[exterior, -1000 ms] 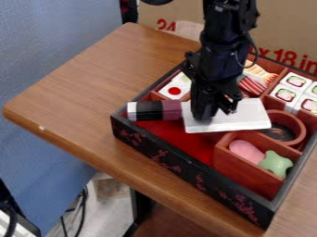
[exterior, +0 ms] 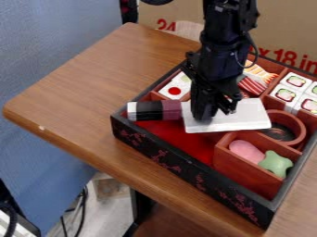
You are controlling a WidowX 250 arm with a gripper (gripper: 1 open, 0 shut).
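The black gripper [exterior: 210, 102] hangs over a black tray [exterior: 183, 162] with red insides, its fingertips down at the flat white blade of a toy knife with a dark purple-and-black handle [exterior: 154, 110]. The toy knife lies across the tray's top. The fingers cover part of the flat white blade.
The tray also holds white boxes [exterior: 292, 93], a striped item [exterior: 255, 80], a pink object [exterior: 246, 151], a green piece [exterior: 275, 165] and a dark round item [exterior: 280, 132]. The wooden table [exterior: 87, 83] is bare to the left, with its edge at the front left.
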